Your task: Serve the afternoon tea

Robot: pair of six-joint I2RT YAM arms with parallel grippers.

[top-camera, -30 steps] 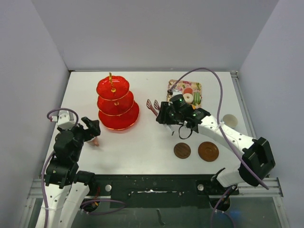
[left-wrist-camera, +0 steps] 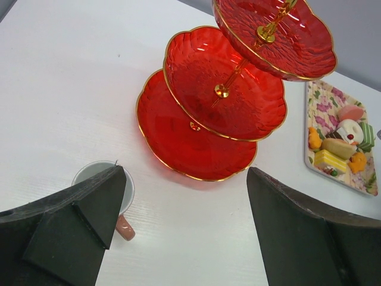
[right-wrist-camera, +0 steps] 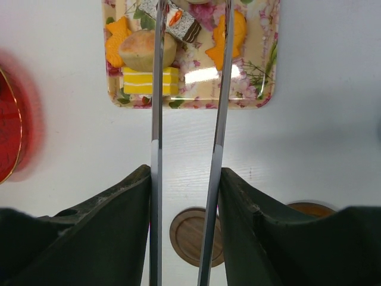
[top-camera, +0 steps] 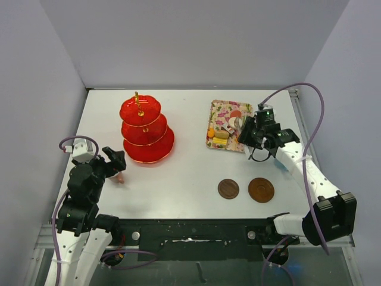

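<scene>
A red three-tier stand with gold rims [top-camera: 149,151] sits left of centre. A floral tray [top-camera: 215,106] at the back holds several pieces, among them a round bun [right-wrist-camera: 140,53], a yellow layered slice [right-wrist-camera: 138,80] and orange fish shapes [right-wrist-camera: 117,42]. My right gripper [top-camera: 238,125] is over the tray with long metal tong arms between its fingers, reaching down toward the food; their tips lie out of frame in the right wrist view. My left gripper stands open at the left, beside a white cup [left-wrist-camera: 94,170] with a brown handle.
Two brown round coasters [top-camera: 228,188] [top-camera: 261,190] lie at the front right. The middle of the white table is clear. Walls border the table at back and sides.
My right arm has moved right from near the stand to over the tray, carrying the tongs. The left arm has stayed put.
</scene>
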